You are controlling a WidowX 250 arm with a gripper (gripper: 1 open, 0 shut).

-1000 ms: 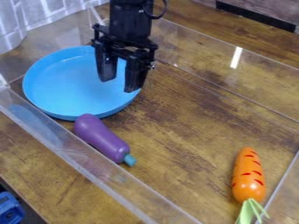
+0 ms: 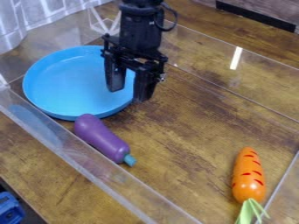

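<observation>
My black gripper (image 2: 133, 73) hangs over the right side of a blue plate (image 2: 65, 87), its two finger parts spread apart with nothing visible between them. A purple toy eggplant (image 2: 100, 135) with a teal stem lies below the plate. An orange toy carrot (image 2: 247, 175) with green leaves lies at the lower right, apart from the gripper.
The wooden floor of the work area (image 2: 176, 157) is clear between eggplant and carrot. Clear plastic walls run along the left and right. A blue object (image 2: 7, 210) sits outside at the bottom left corner.
The gripper has moved slightly down and to the right. The plate, eggplant and carrot look unmoved.
</observation>
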